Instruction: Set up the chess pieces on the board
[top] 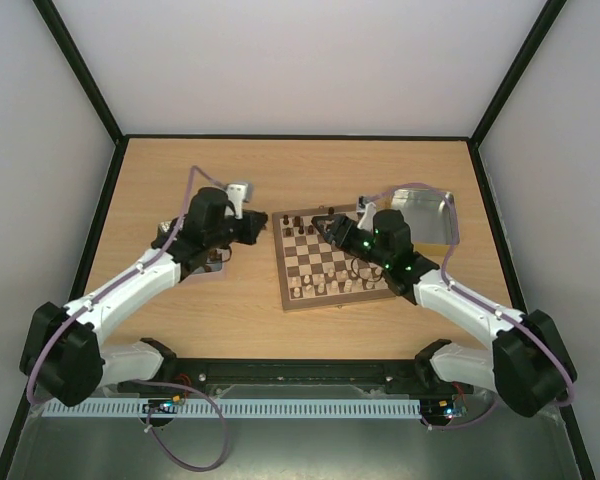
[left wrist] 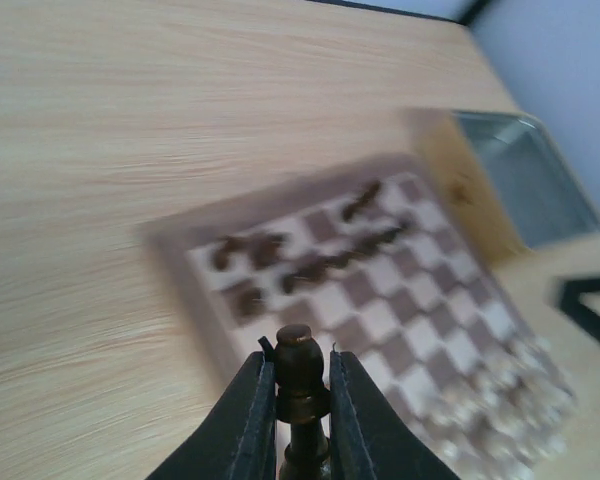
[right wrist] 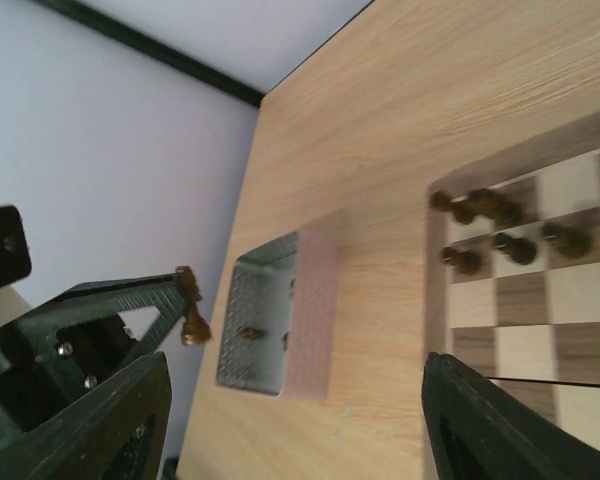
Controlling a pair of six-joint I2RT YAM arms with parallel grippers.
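My left gripper (top: 256,225) is raised left of the chessboard (top: 278,268), shut on a dark chess piece (left wrist: 303,400). My right gripper (top: 330,226) stands open over the board's upper part, nothing seen between its fingers. Dark pieces stand along the far side of the board; pale pieces (top: 320,283) stand along the near side, blurred in the left wrist view.
A grey bin (right wrist: 255,360) with a pink side and a few dark pieces stands on the left, partly under my left arm. A metal tray in a yellow box (top: 424,216) is at the back right. Bare table lies behind the board.
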